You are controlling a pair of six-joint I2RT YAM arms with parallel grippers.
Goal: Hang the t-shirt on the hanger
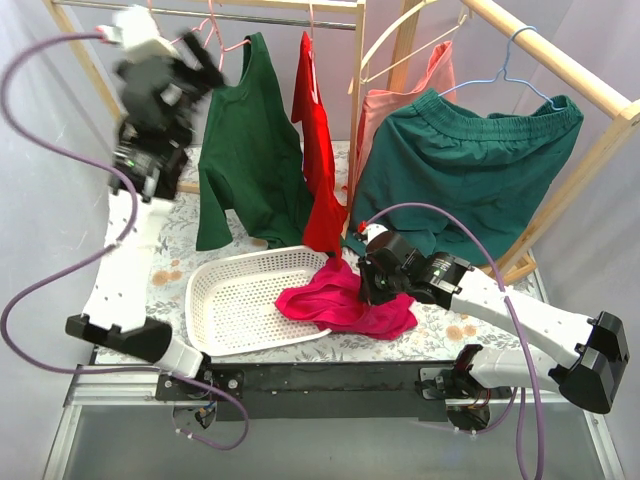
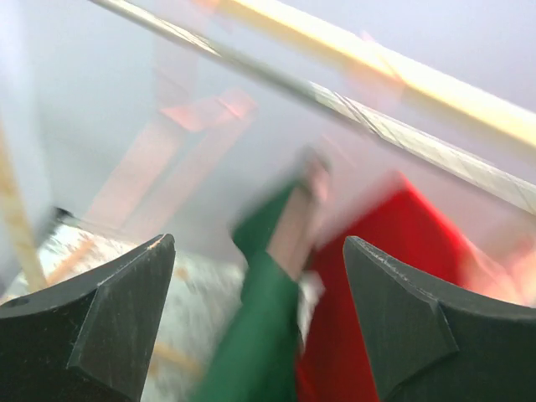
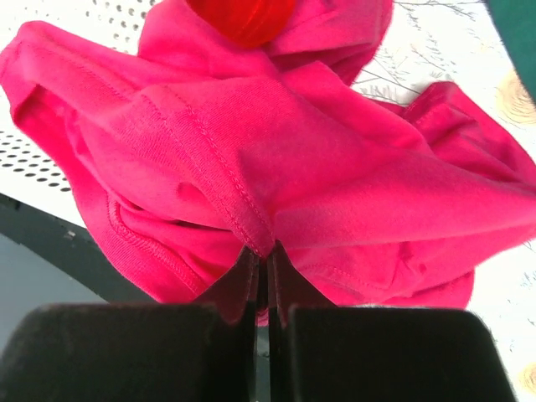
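A bright pink t-shirt [image 1: 345,300] lies crumpled on the table, partly over the basket's right edge. My right gripper is shut on a seam of that shirt, its fingertips pinching the cloth. High at the upper left, blurred in the top view, my left gripper [image 1: 205,62] is near the rack rail. In the left wrist view its fingers [image 2: 126,314] stand wide apart, with no cloth held between them. Pink hangers [image 1: 208,28] hang from the rail beside it, partly hidden by the arm.
The white basket [image 1: 215,335] looks empty apart from the shirt's edge. Behind it hang a green t-shirt and a red garment [image 1: 318,150]. Teal shorts [image 1: 465,160] on a blue hanger [image 1: 505,75] and a salmon garment [image 1: 400,105] fill the right side.
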